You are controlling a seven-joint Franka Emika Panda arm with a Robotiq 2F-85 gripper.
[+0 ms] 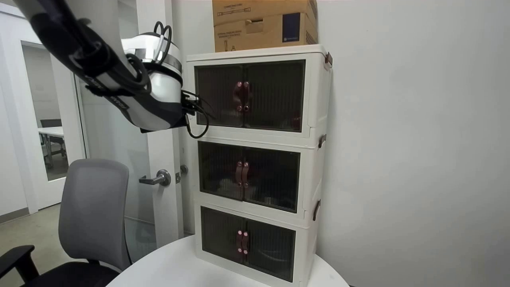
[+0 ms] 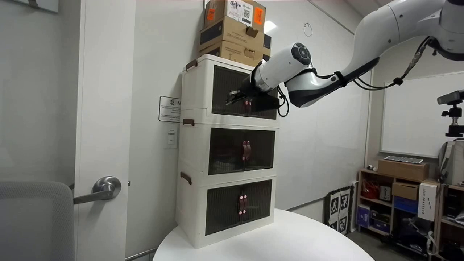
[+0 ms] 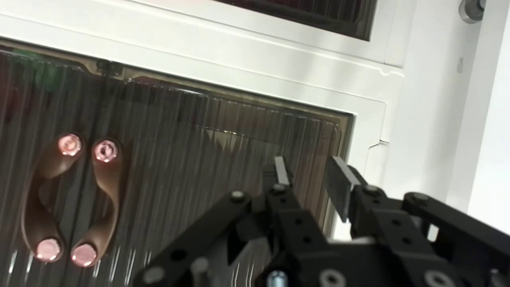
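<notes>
A white three-tier cabinet [image 1: 248, 135] with dark ribbed double doors stands on a round white table [image 2: 295, 235]. All its doors look closed. Each pair has two brown strap handles; the top tier's handles [image 1: 242, 96] meet at the centre. My gripper [image 2: 230, 97] is level with the top tier, in front of its left door. In the wrist view, which looks upside down, the gripper is open with nothing between its fingers. The curved handles [image 3: 71, 201] are well to the left of it there. In exterior view 1 the arm hides the fingers.
Cardboard boxes [image 2: 235, 37] are stacked on top of the cabinet. A grey chair [image 1: 93, 210] and a white door with a lever handle [image 1: 157, 178] stand to its left. To the right of the cabinet, exterior view 1 shows bare wall.
</notes>
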